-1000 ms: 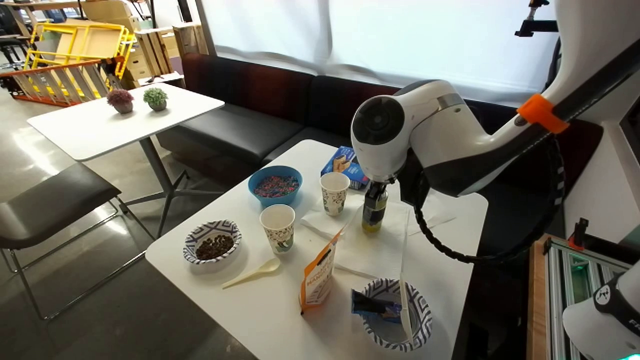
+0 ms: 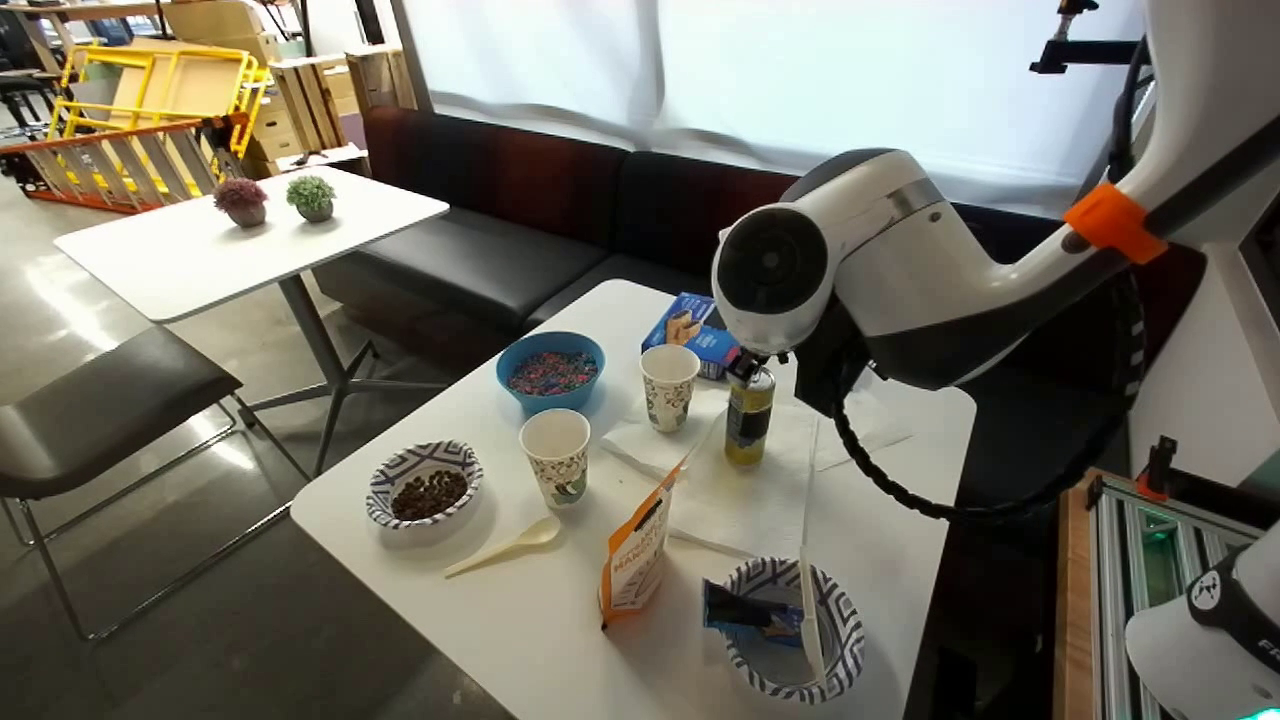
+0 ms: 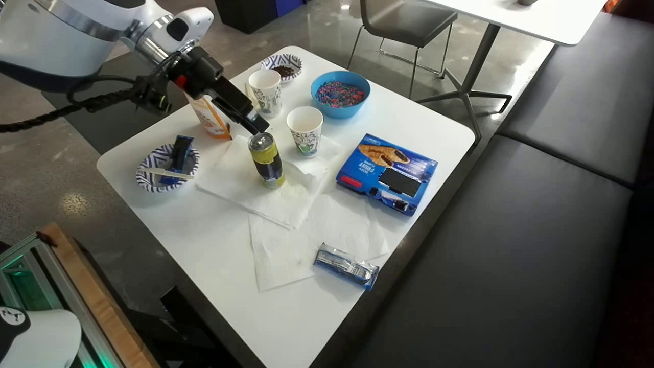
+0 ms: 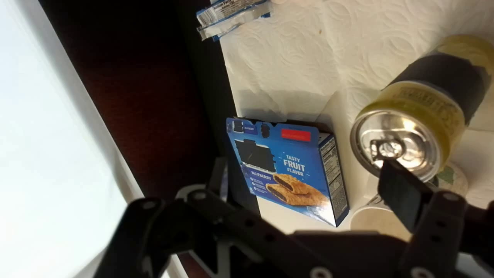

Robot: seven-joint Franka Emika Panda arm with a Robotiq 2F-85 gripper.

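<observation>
A yellow-green can [image 3: 273,175] with a dark band stands upright on white paper towels [image 3: 236,193]. My gripper [image 3: 258,128] is just above its top, behind it in exterior view 2. In the wrist view the gripper is open, with its two fingers wide apart and nothing held. One finger [image 4: 401,194] overlaps the can's lid [image 4: 398,141] in that picture; whether they touch I cannot tell. The can lies outside the gap between the fingers, towards the right.
Two paper cups [image 2: 668,386], a blue bowl [image 2: 513,382] and a blue snack box [image 3: 387,175] stand near the can. An orange-and-white pouch [image 2: 636,552], a patterned bowl [image 2: 852,636] with a wrapper, and an off-white spoon [image 2: 510,546] occupy the table. A wrapped bar [image 3: 346,267] lies by the edge.
My gripper has risen from beside the can's upper part to its top, and the arm has shifted slightly right in exterior view 1. The can remains standing in place.
</observation>
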